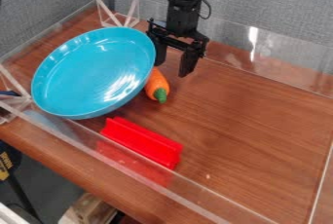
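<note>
A blue oval plate [89,70] is tilted at the left of the table, with my black gripper [172,55] at its upper right rim. The plate's rim lies near the left finger, not between the fingers, which stand open. An orange carrot with a green top [158,86] lies just right of the plate. A red block [143,142] lies below them near the front.
The wooden table [247,140] is clear on the right. Transparent walls edge the table, with white frames at the left corners.
</note>
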